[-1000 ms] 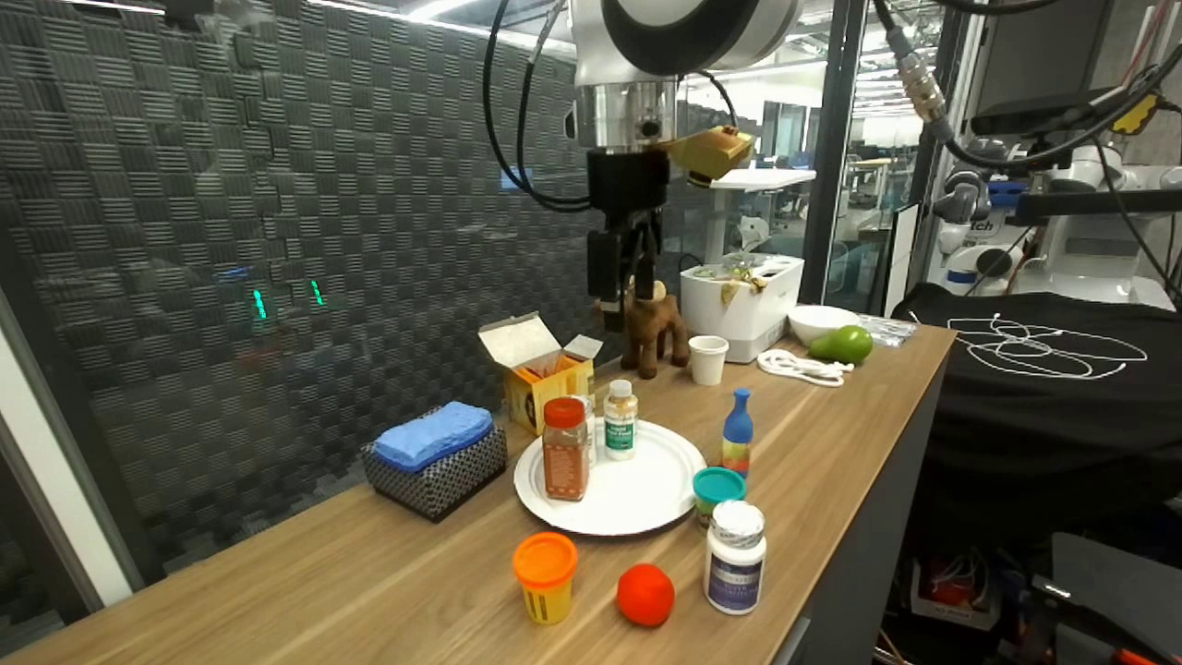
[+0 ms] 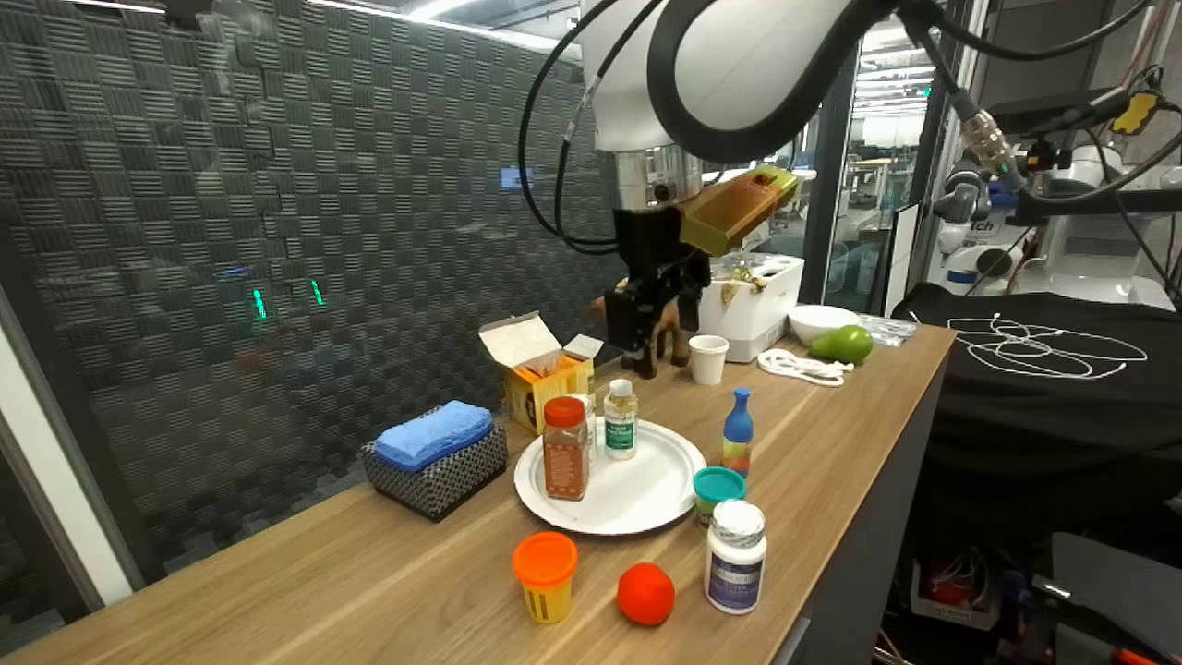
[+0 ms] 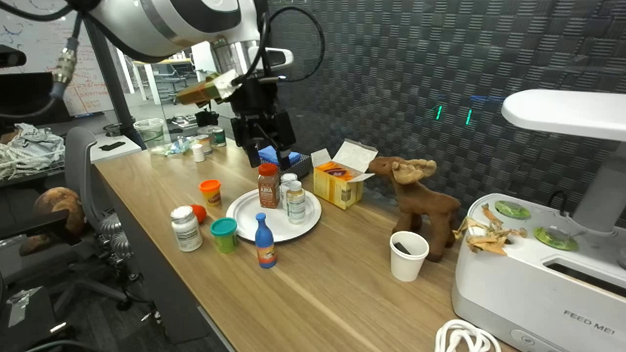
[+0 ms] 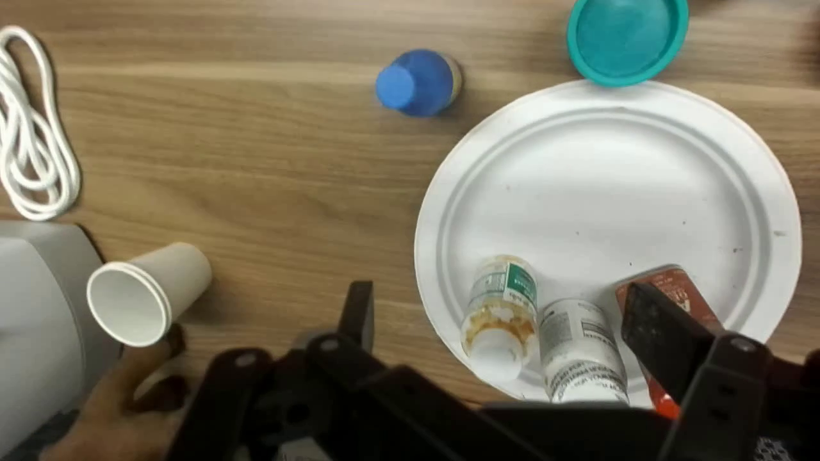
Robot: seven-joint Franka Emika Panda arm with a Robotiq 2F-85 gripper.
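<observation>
My gripper stands open above the far side of the white plate [image 4: 615, 177], nothing between its fingers. In the wrist view its dark fingers frame a bottle with a green label [image 4: 501, 296] and a white bottle [image 4: 582, 346], both well below. Beside them a red-capped spice jar [image 3: 268, 187] is partly covered by one finger in the wrist view. All three containers stand upright on the plate. Just off the plate's near edge are a teal-lidded tub [image 2: 719, 488] and a blue bottle [image 3: 264, 241]. A white pill bottle [image 2: 736, 558] stands closer to the table edge.
Behind the plate are an open yellow box [image 3: 337, 187], a toy moose [image 3: 422, 202] and a black box with blue cloth [image 2: 434, 438]. A paper cup [image 3: 408, 256] stands before a white planter [image 3: 528, 281]. An orange-lidded tub [image 2: 546, 576] and red ball [image 2: 645, 594] occupy the front.
In exterior view 1 the gripper has shifted slightly right and down and now tilts, with the arm leaning more. The objects on the table have stayed where they were.
</observation>
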